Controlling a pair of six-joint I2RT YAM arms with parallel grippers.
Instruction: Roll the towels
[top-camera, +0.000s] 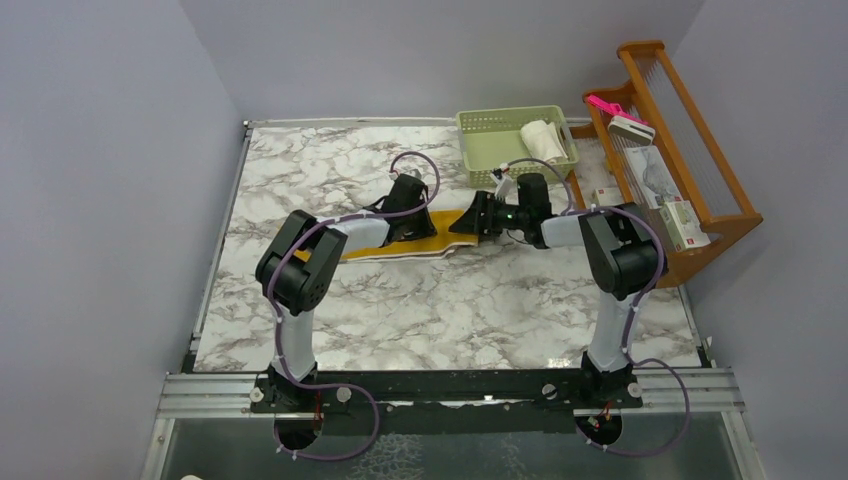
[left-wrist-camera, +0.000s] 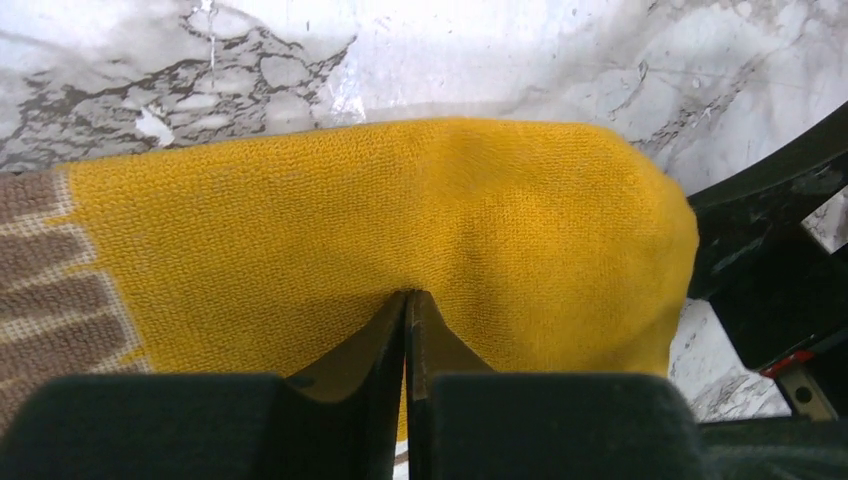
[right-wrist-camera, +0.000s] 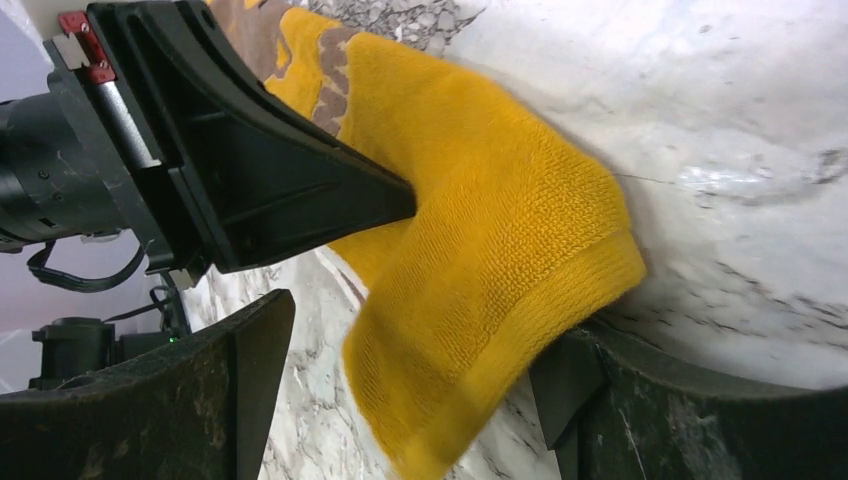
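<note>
A yellow towel (top-camera: 450, 232) with brown patterning lies lengthwise across the marble table. My left gripper is shut, its tips pressed on the towel near its right end. My right gripper stands open at that end, with the curved, lifted towel edge (right-wrist-camera: 500, 330) hanging between its fingers; the far finger's tip is partly hidden under the cloth. In the left wrist view the towel's end bulges up beside the right gripper.
A green basket (top-camera: 490, 140) holding a white rolled towel (top-camera: 543, 140) stands at the back. A wooden rack (top-camera: 700, 120) with small items is at the right. The front of the table is clear.
</note>
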